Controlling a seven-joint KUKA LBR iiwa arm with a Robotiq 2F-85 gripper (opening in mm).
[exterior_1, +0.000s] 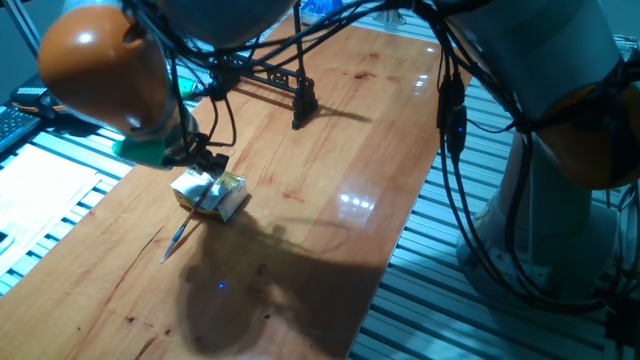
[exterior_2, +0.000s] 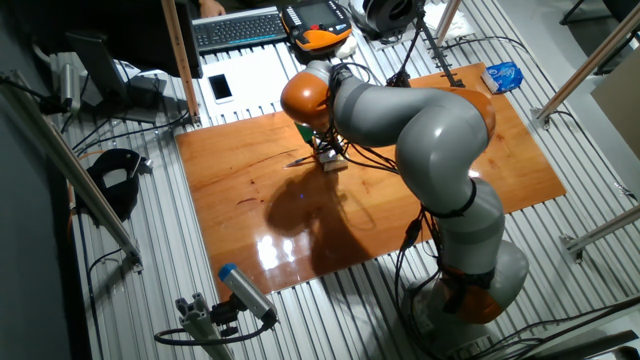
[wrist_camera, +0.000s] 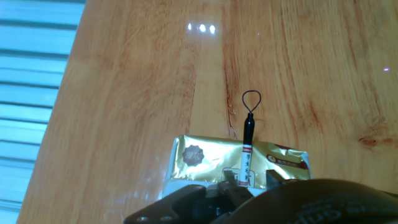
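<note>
A slim brush pen (wrist_camera: 247, 152), with a white label, a black end and a thin cord loop, lies across a gold and white packet (wrist_camera: 205, 162) in the wrist view. Its looped end reaches past the packet over the wood. In exterior view 1 the pen (exterior_1: 178, 240) slopes from the top of the packet (exterior_1: 225, 197) down towards the table. My gripper is low over the packet, its dark fingertips apart on either side of the pen, with packet showing in the gap. The pen's other end is hidden behind the gripper.
A black frame (exterior_1: 303, 105) stands on the wooden table (exterior_1: 340, 260) farther back. Paper with a phone (exterior_2: 221, 88), a keyboard (exterior_2: 238, 30) and an orange-black device (exterior_2: 318, 30) lie beyond the table. The board near the packet's front is clear, under the arm's shadow.
</note>
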